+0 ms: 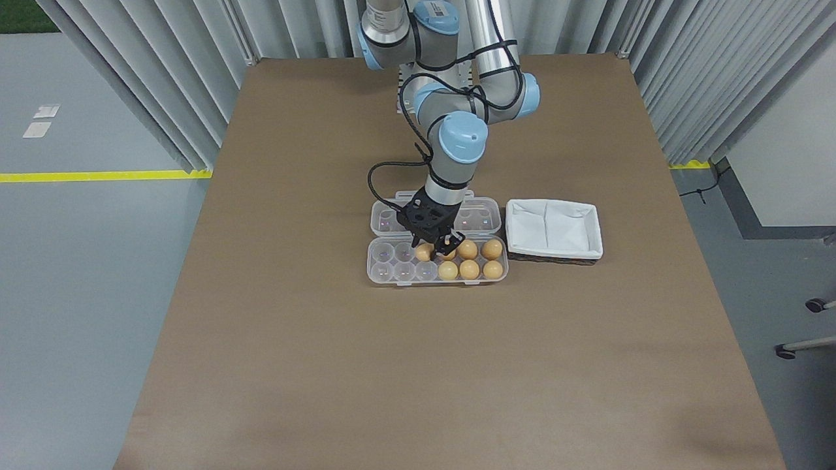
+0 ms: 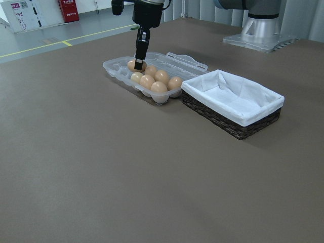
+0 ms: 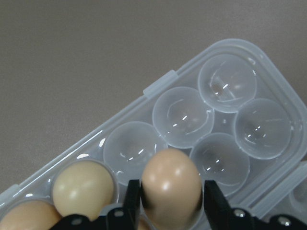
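The clear egg carton (image 1: 403,278) lies open on the brown table, several eggs in its right part, several empty cups at its left. My gripper is down at the carton, its black fingers on either side of a brown egg (image 3: 171,179); whether they press on it I cannot tell. A paler egg (image 3: 82,189) sits beside it. In the left view the fingertip stands at that same egg (image 2: 132,64) at the carton's far end of the filled cups.
A white-lined wicker basket (image 1: 552,227) sits right of the carton. The table (image 1: 431,368) is clear in front and to the left. The carton's lid (image 1: 478,211) lies open behind it.
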